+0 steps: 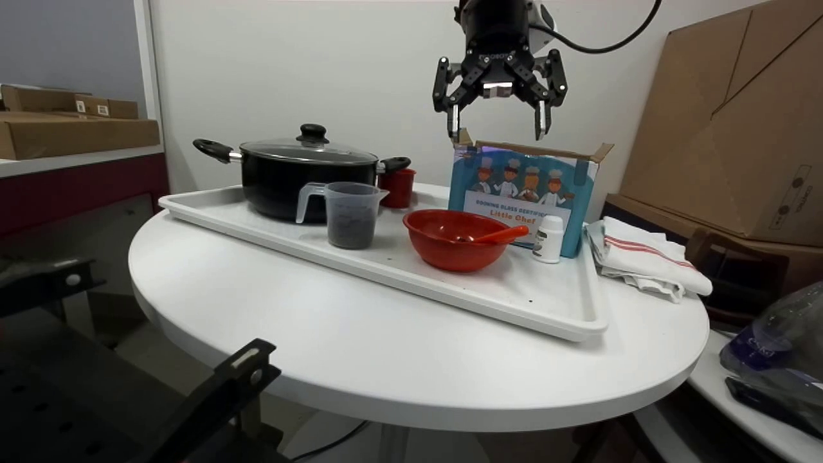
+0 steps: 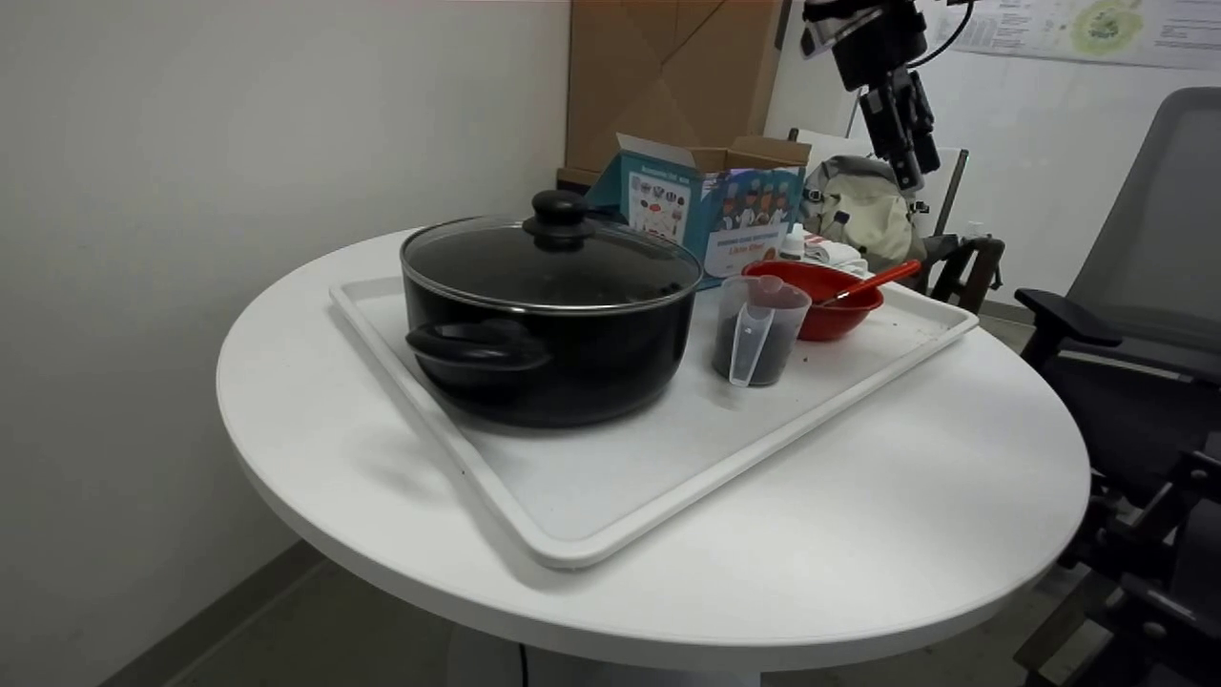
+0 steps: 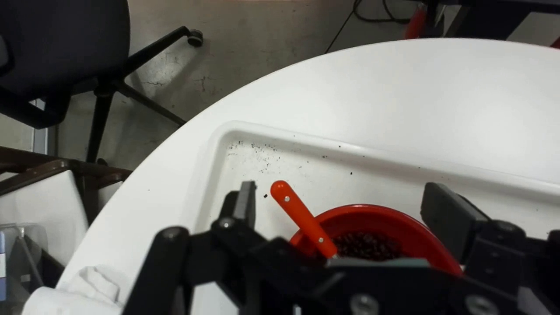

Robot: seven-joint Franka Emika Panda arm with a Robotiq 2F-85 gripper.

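High over the right part of the tray, my gripper [image 1: 499,123] stands open, nothing between its fingers. In exterior view 1 it appears above the box; the wrist view has the red bowl [image 3: 378,215] below and between the fingers. Dark bean-like bits lie in that bowl, and a red-handled utensil [image 3: 302,218] leans over its rim. To the bowl's left in exterior view 1 stands a clear measuring cup [image 1: 352,216] with dark contents. A black lidded pot [image 1: 308,185] occupies the tray's left end, with a red cup [image 1: 398,189] behind it.
A white tray [image 1: 370,270] carries these things on a round white table [image 1: 347,339]. Behind the bowl are an open-topped blue box [image 1: 501,202] and a white bottle [image 1: 548,239]. A folded towel [image 1: 648,258] lies right of the tray. The table's front is clear.
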